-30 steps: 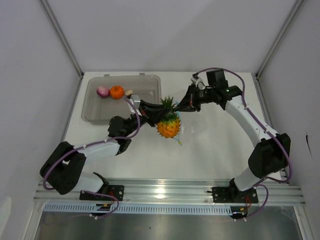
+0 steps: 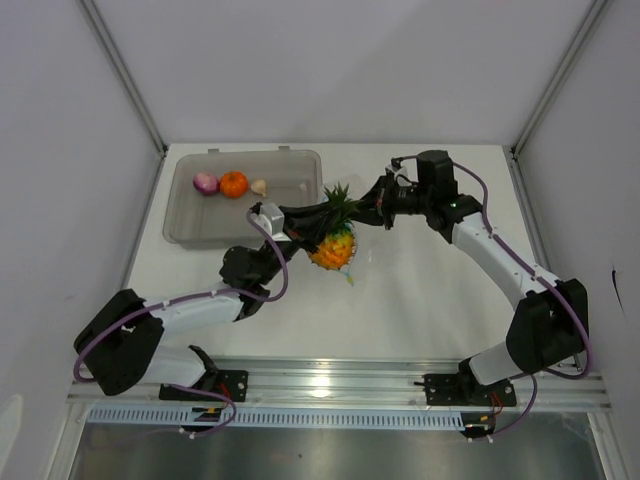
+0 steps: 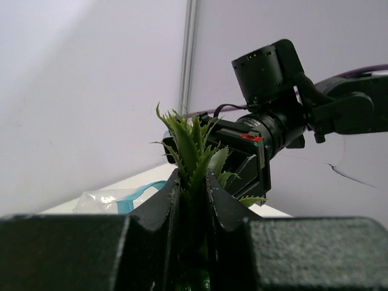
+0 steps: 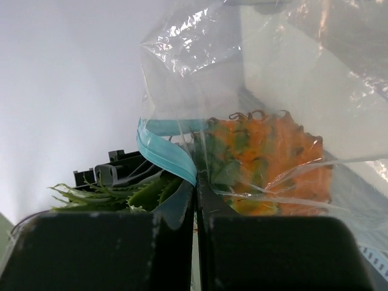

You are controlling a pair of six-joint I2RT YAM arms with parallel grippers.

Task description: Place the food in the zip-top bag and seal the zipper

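An orange-green pineapple (image 2: 333,248) hangs in the middle of the top view, its leafy crown (image 3: 191,145) upright between the fingers of my left gripper, which is shut on it. In the right wrist view the pineapple's body (image 4: 267,157) shows behind the clear zip top bag (image 4: 200,48), apparently inside it. My right gripper is shut at the bag's blue zipper edge (image 4: 167,154), holding the bag there. The crown sticks out past that edge, beside the right gripper.
A grey bin (image 2: 200,225) at the back left holds a red onion (image 2: 206,184), an orange tomato-like item (image 2: 234,184) and a small garlic bulb (image 2: 258,188). The white table's right part (image 2: 450,310) is clear.
Both grippers have shifted slightly in the top view, the right arm a little down. The pineapple has moved slightly up and left, and less of its orange body shows.
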